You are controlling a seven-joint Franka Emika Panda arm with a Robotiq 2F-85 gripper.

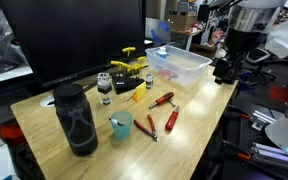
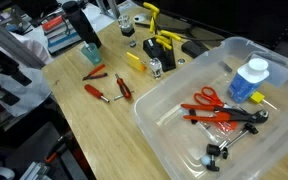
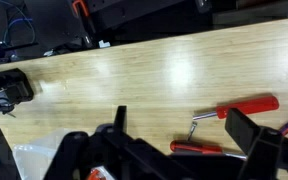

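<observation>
Above the table's right front side hangs my gripper, open and well clear of the tabletop. In the wrist view its black fingers stand wide apart with wood and red screwdrivers below the gap. Two red-handled screwdrivers lie on the wood: one red handle and another red screwdriver, partly hidden by a finger. Near them are red-handled pliers and a teal cup. A yellow object rests farther back.
A clear plastic bin holds a white bottle, red scissors, red-handled cutters and small parts. A tall black cylinder stands at left. Yellow T-handle hex keys sit before a black monitor. The front tabletop is otherwise bare.
</observation>
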